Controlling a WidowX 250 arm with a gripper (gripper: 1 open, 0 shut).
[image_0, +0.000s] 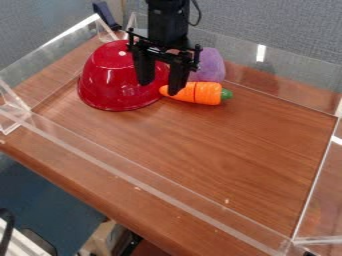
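My black gripper (160, 68) hangs at the top centre over the right part of an overturned red bowl (107, 85), its fingers pointing down. An orange toy carrot (198, 93) with a green end lies just right of the bowl, near my fingertips. A purple rounded object (210, 64) sits behind the carrot, partly hidden by the gripper. Whether the fingers touch anything is unclear.
A clear acrylic wall (160, 180) edges the wooden table (234, 160) on the sides shown. The front and right of the tabletop are free. A grey partition (281, 30) stands behind.
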